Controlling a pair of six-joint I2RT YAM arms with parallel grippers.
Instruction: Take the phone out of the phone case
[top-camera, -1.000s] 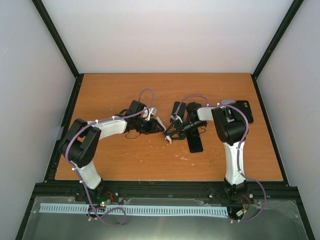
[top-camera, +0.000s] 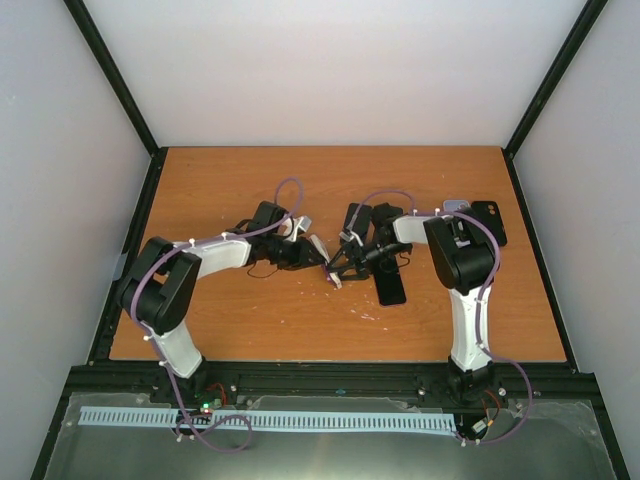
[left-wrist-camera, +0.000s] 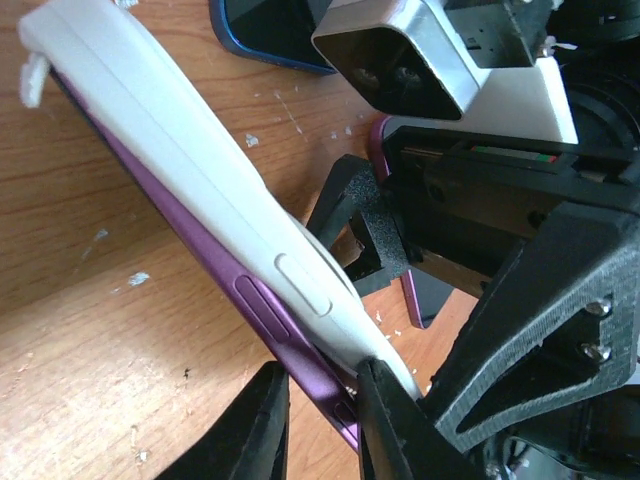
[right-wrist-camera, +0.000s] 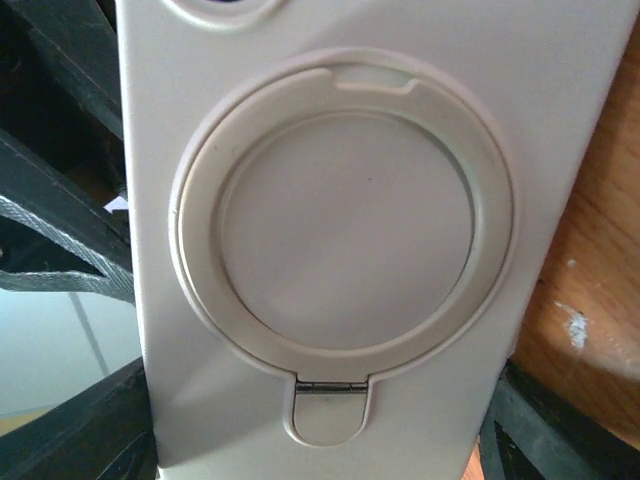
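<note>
A white phone case (left-wrist-camera: 205, 160) stands tilted on edge between my arms, and the purple-edged phone (left-wrist-camera: 190, 225) sits partly out of it, a gap showing at their lower end. There my left gripper has the phone's lower end between its fingers, and the right-hand fingertip (left-wrist-camera: 372, 385) lies between phone and case. Seen from my right wrist, the case's back with its round ring (right-wrist-camera: 345, 335) fills the view. My right gripper spans the case's width, a finger against each long edge. Both grippers meet near mid-table in the top view.
A black phone (top-camera: 390, 285) lies just right of the right gripper, and another dark phone (top-camera: 357, 220) is behind it. A black case (top-camera: 489, 222) and a small light-edged item (top-camera: 456, 206) sit at the right. Bare table (top-camera: 250, 325) lies in front.
In the top view, the phone's purple edge shows a little more beside the white case than before. Both arms have hardly moved.
</note>
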